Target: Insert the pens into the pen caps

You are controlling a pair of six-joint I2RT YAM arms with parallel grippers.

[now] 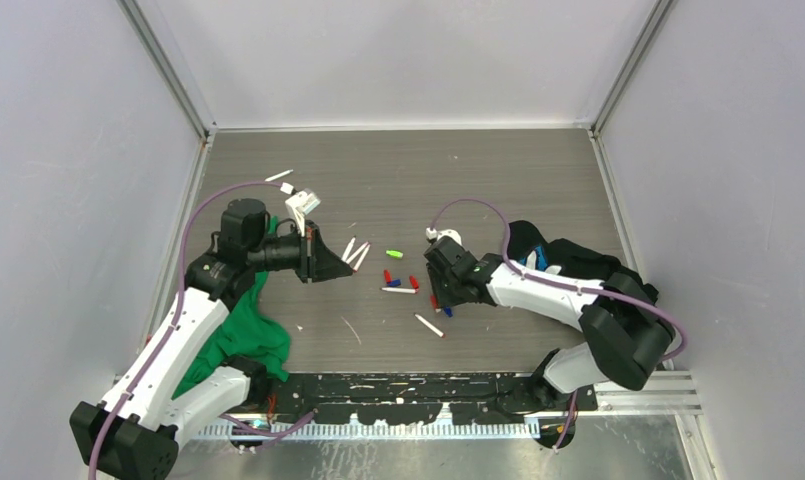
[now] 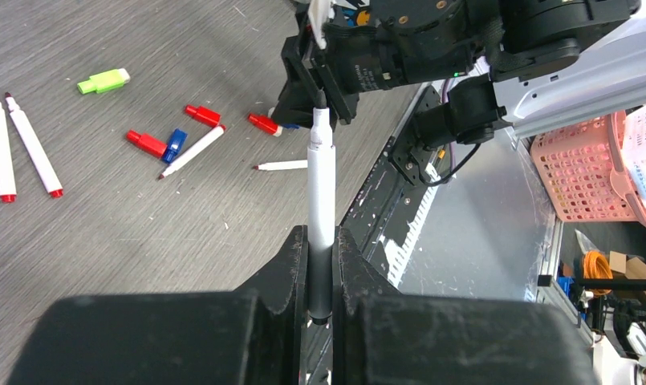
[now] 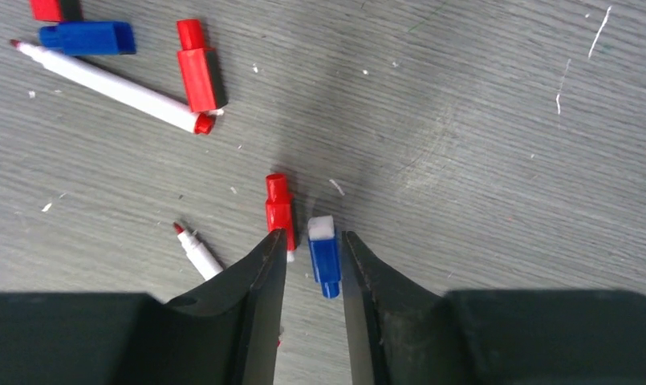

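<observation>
My left gripper is shut on an upright white pen, held above the table. My right gripper is low over the table, its fingers apart around a blue cap; whether they touch it is unclear. A red cap lies just left of that cap. Other loose caps lie nearby: two red ones, another blue one and a green one. White pens lie on the table, among them one with a red end and several at the centre left.
A green cloth lies under the left arm, a black cloth at the right. The back of the table is clear apart from a pen at the back left.
</observation>
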